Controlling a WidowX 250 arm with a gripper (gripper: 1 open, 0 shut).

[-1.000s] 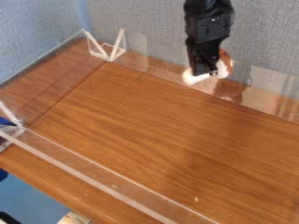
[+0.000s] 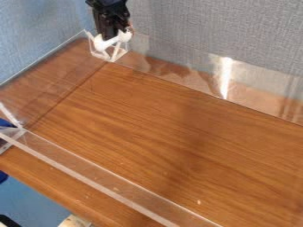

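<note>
My gripper is high at the back left corner, dark with white fingertips, hanging in front of a white bracket in the corner of the clear-walled tray. It looks shut, and I see nothing clearly held between its fingers; the tips are small in this view.
The wooden tray floor is bare apart from small specks. Clear walls edge it along the front left and the back. Grey padded panels stand behind. A blue object sits partly out of view at the left edge.
My gripper has moved left along the back wall and up, from right of centre to the back left corner above the white bracket.
</note>
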